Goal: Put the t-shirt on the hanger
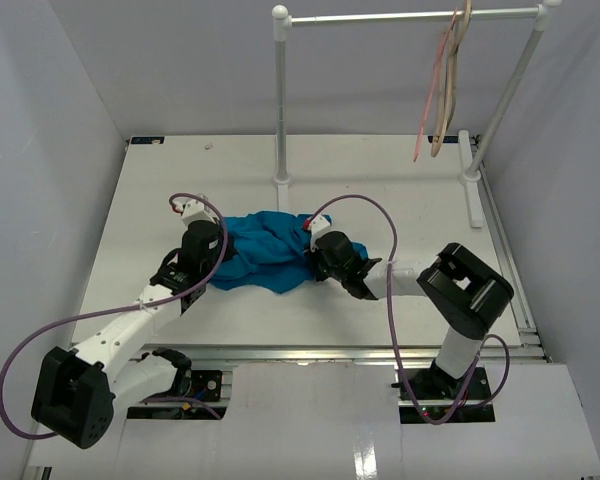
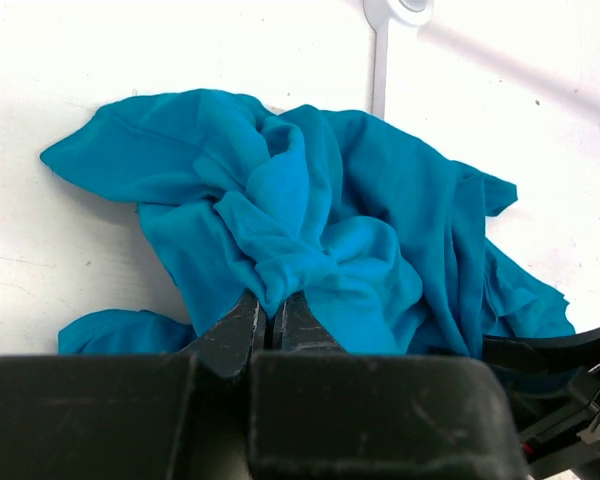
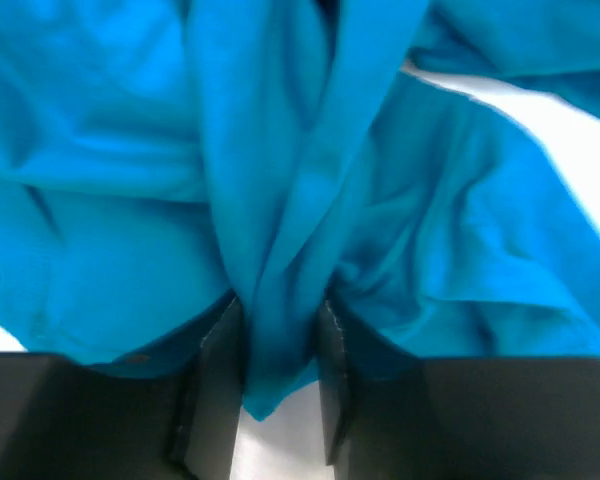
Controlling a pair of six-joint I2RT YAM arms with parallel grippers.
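Observation:
The crumpled blue T-shirt (image 1: 269,250) lies on the white table. My left gripper is shut on a bunched fold of it at its left part. My right gripper is down on the right part of the shirt, with a fold of cloth between its fingers; the blurred view does not show whether they are closed on it. Pink and wooden hangers (image 1: 440,85) hang from the white rail (image 1: 370,17) at the back right.
The rack's left upright (image 1: 282,120) and its foot stand just behind the shirt. The right upright (image 1: 505,95) is at the back right. The table (image 1: 180,170) is clear behind my left gripper and around the right foot.

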